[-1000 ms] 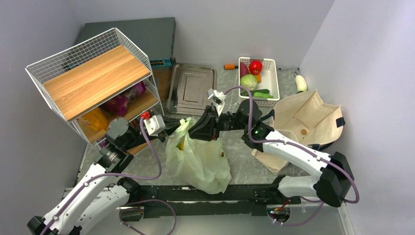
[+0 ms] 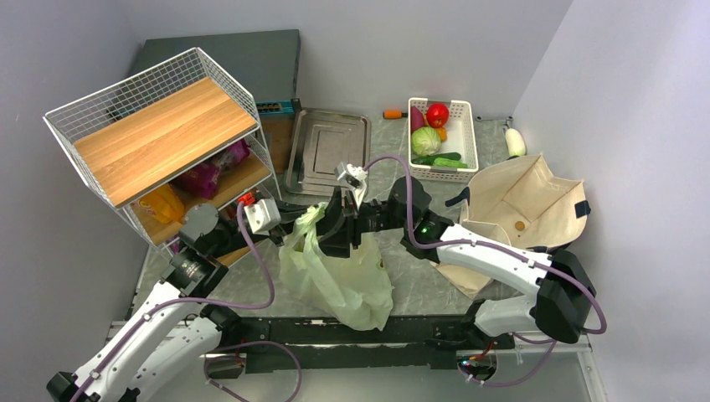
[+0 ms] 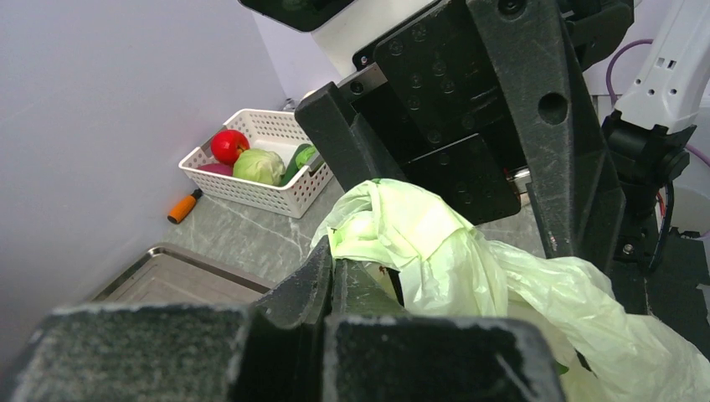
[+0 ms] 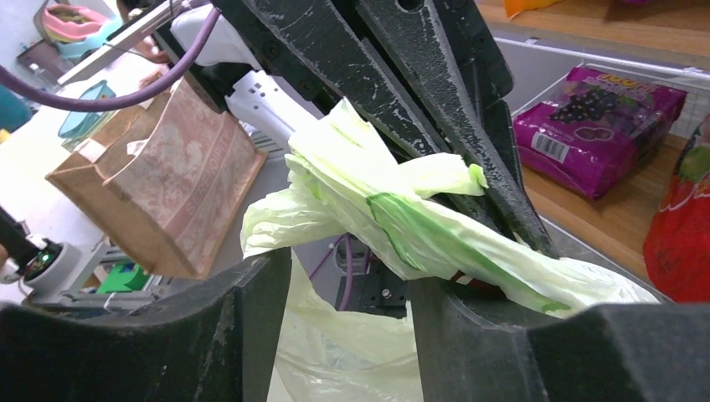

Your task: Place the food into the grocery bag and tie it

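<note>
The pale green plastic bag (image 2: 339,285) hangs bunched at its top between both arms. My left gripper is shut on a gathered strand of the bag (image 3: 402,226), which loops over its fingertips in the left wrist view. The right gripper stands part open. Across its fingertips stretches the twisted upper part of the bag (image 4: 402,209), with more plastic showing through the gap below. Whether any of it lies between those fingers cannot be made out. The bag's contents are mostly hidden.
At the back stand a metal tray (image 2: 328,152) and a white basket (image 2: 471,142) of vegetables, with a wire shelf (image 2: 151,134) at left. A beige tote (image 2: 523,197) and a white-green vegetable (image 2: 515,142) lie at right. The counter behind the right arm is partly free.
The right gripper has moved a little left and turned over the bag's top, its fingers parting. The bag's upper part has shifted and its opening is more covered. The left arm has stayed nearly still.
</note>
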